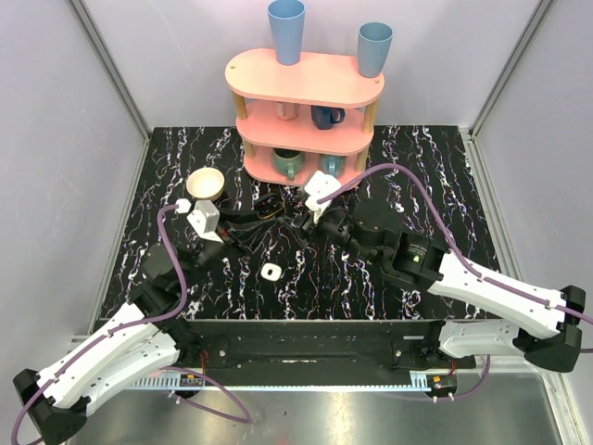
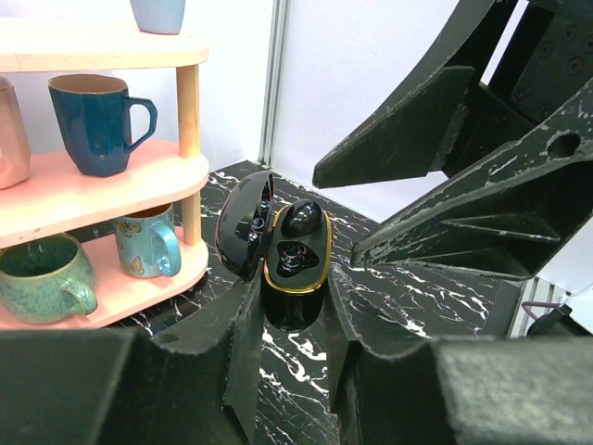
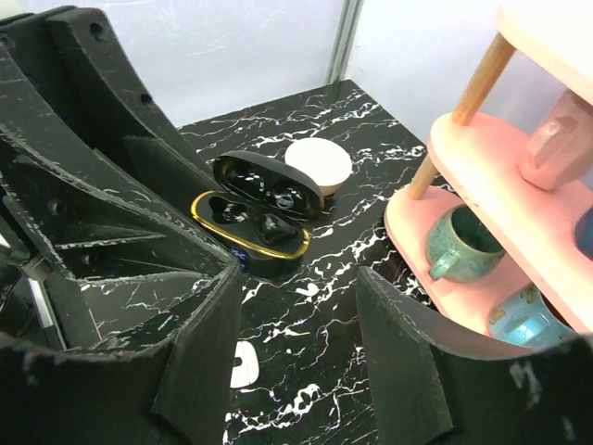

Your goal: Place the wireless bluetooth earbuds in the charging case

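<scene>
The black charging case (image 2: 295, 278) with a gold rim is held upright between the fingers of my left gripper, its lid (image 2: 246, 224) raised. A glossy black earbud (image 2: 303, 218) sits in the far slot of the case; the near slot shows an empty dark hollow. In the right wrist view the same earbud (image 3: 275, 228) rests in the end of the case (image 3: 250, 225) nearer my right gripper. That right gripper stands open beside the case, apart from the earbud, with nothing between its fingers.
A pink shelf (image 1: 306, 79) with mugs and cups stands at the back. On the dark marbled table lie a cream bowl (image 1: 206, 183) and a small white piece (image 1: 271, 272). Bare table shows at the far right.
</scene>
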